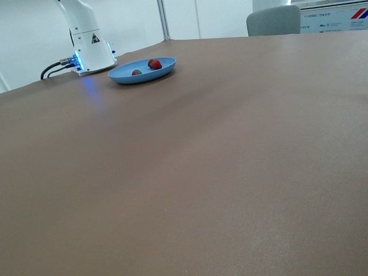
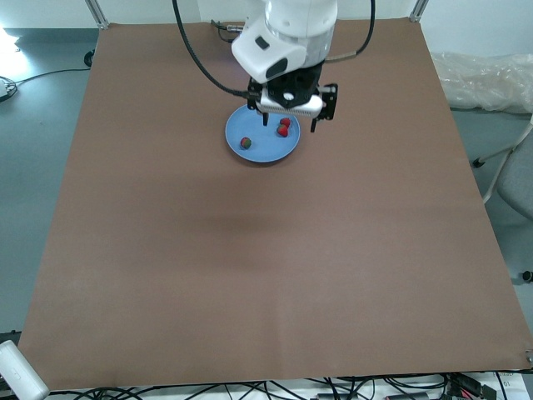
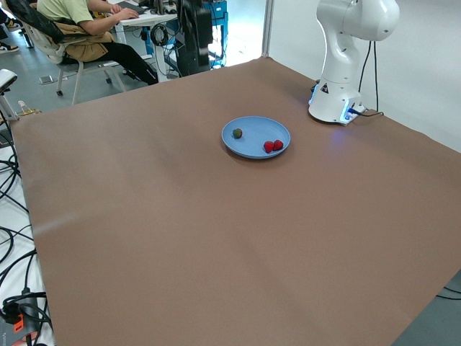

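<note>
A blue plate lies on the brown table, under and behind my gripper. On it are two red strawberries side by side and a single greenish-red strawberry apart from them; the right view shows the pair and the single one too. In the left view my gripper hangs above the plate's back right, its two black fingers apart, with nothing seen between them. The top and right views do not show the gripper.
The brown table is otherwise bare. Cables and devices lie beyond its near edge in the left view. A chair stands off the right side, and a person sits at a desk beyond the table in the right view.
</note>
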